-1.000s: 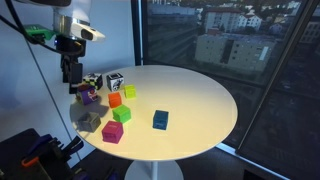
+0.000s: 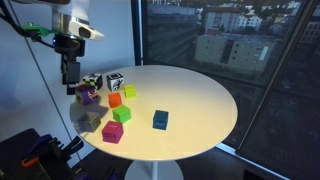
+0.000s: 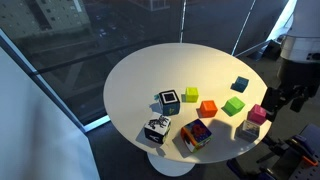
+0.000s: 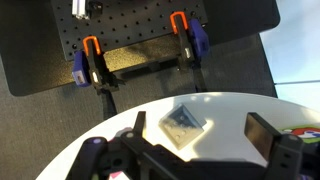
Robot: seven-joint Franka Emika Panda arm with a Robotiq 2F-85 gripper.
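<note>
Over the near left edge of the round table hangs my gripper, its fingers wide apart. In the wrist view a silver-grey cube lies on the white tabletop below, in the gap between the two dark fingers. It appears near the table edge in both exterior views. A pink cube, a green cube, an orange cube, a yellow-green cube and a dark blue cube rest apart on the table.
Larger patterned blocks stand to one side: a colourful one, a black-and-white one and a dark one with a white square. The white table is bare across its far right half. A dark perforated plate lies beyond its edge.
The arm has shifted only slightly near the table's left edge. The cubes and blocks lie where they were.
</note>
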